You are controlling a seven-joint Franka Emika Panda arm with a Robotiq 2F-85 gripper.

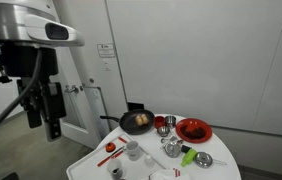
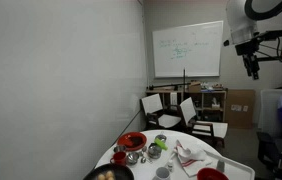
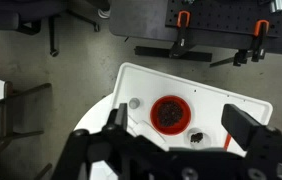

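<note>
High above the table at the left of exterior view 1 hangs my gripper (image 1: 46, 118), pointing down. Its two dark fingers stand apart in the wrist view, with only air between them. Well below lies a white tray (image 3: 151, 78). A red bowl (image 3: 169, 114) with dark contents shows on the tray. Near it are a small metal item (image 3: 134, 103) and a white cup (image 3: 195, 137). A red-handled utensil (image 3: 228, 141) is partly hidden by the right finger. Nothing touches the gripper.
The round white table (image 1: 221, 165) holds a black pan (image 1: 128, 128) with brown items, a red plate (image 1: 193, 129), metal pots (image 1: 173, 147) and several cups. A white wall (image 1: 211, 60) rises behind. A dark workbench (image 3: 221, 20) edges the wrist view. Open air surrounds the gripper.
</note>
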